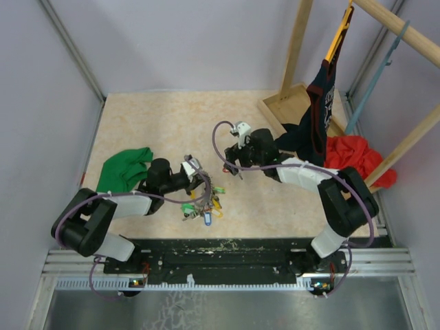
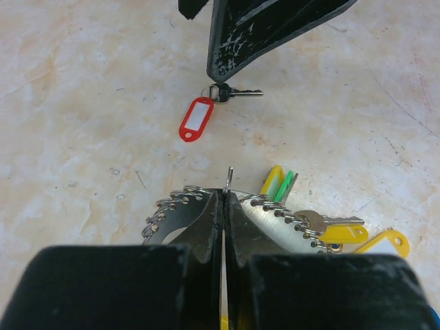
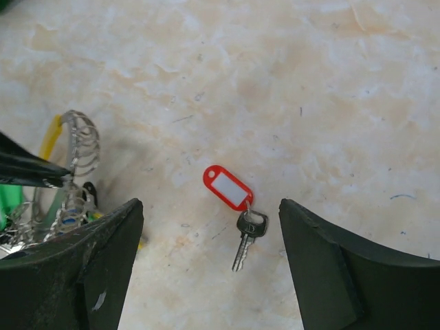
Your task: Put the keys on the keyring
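My left gripper is shut at the cluster of metal keyrings (image 2: 302, 227), a thin metal piece showing at its tips. Coloured tags and keys lie around it, among them a yellow tag (image 2: 385, 244), a green tag (image 2: 284, 187) and a silver key (image 2: 340, 221). Apart from these, a black-headed key (image 3: 251, 224) with a red tag (image 3: 227, 187) lies on the table. My right gripper stands open above this key, with nothing held between its fingers.
A green cloth (image 1: 120, 172) lies at left. At right are a wooden tray (image 1: 289, 106), a dark hanging fabric (image 1: 320, 117), a red cloth (image 1: 361, 158) and a wooden frame (image 1: 409, 141). The back middle of the table (image 1: 172, 117) is clear.
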